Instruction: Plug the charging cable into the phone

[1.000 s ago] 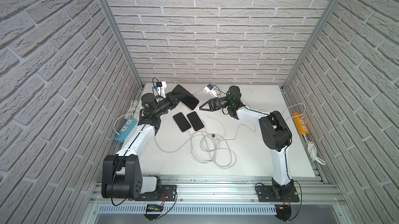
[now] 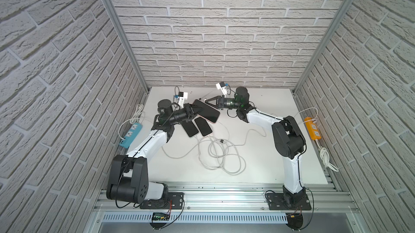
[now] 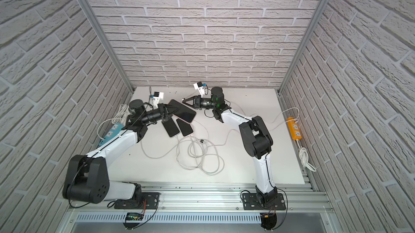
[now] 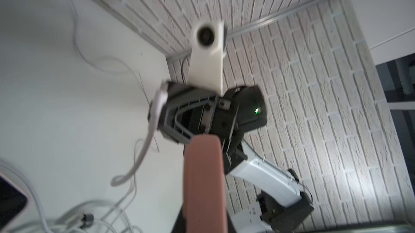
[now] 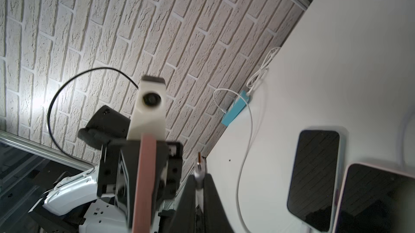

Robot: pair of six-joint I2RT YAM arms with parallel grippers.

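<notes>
My left gripper [image 2: 195,110] is shut on a dark phone [image 2: 207,112], held by its left end; its pink edge shows large in the left wrist view. Facing it from the right, my right gripper [image 2: 208,101] is shut on a white cable plug [image 5: 199,168] whose tip points up between its fingers. The white cable [image 4: 151,129] trails from that gripper. Two dark phones [image 2: 203,126] lie on the table below.
A blue power strip [image 2: 131,135] lies at the left edge, an orange one [image 2: 312,128] at the right. Coiled cables [image 2: 220,155] cover the front middle. The back corners of the table [image 2: 276,96] are fairly clear.
My left gripper has moved right and down with the phone, toward the right gripper, which has risen slightly.
</notes>
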